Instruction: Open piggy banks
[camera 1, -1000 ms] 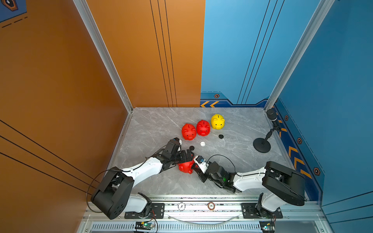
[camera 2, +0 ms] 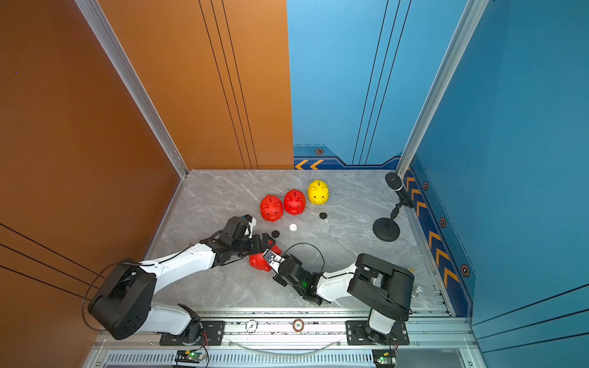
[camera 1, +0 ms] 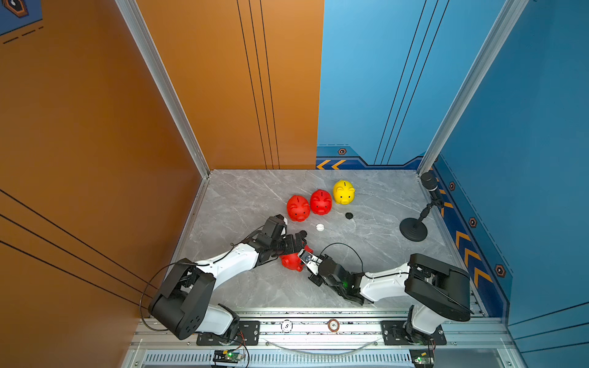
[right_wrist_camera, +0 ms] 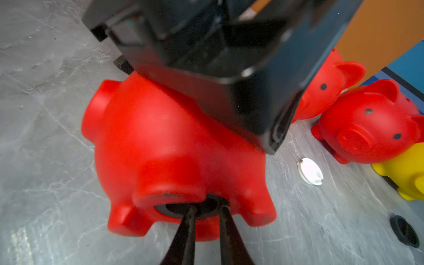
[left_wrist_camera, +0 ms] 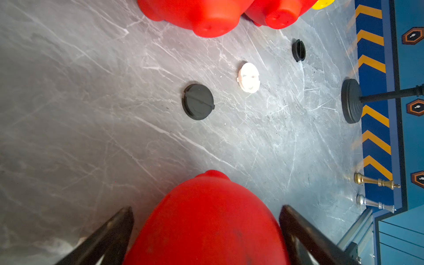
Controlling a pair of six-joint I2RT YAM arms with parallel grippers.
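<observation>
A red piggy bank (camera 1: pixel 292 260) lies tipped at the front centre, with my left gripper open around it. In the right wrist view its dark round plug (right_wrist_camera: pixel 176 209) sits on the underside, and the tips of my right gripper are at that plug, part open; whether they grasp it is unclear. Two red piggy banks (camera 1: pixel 298 208) (camera 1: pixel 321 201) and a yellow one (camera 1: pixel 343 192) stand behind. Loose plugs lie before them: two black (left_wrist_camera: pixel 197 101) (left_wrist_camera: pixel 298 50) and one white (left_wrist_camera: pixel 248 77).
A black stand (camera 1: pixel 413 229) is at the right edge, with gold (left_wrist_camera: pixel 375 181) and silver (left_wrist_camera: pixel 373 203) pieces near the right front in the left wrist view. The back left of the table is clear.
My right arm has moved left, toward the held-down red bank. The left arm has shifted slightly, and the front bank has moved a little left with it.
</observation>
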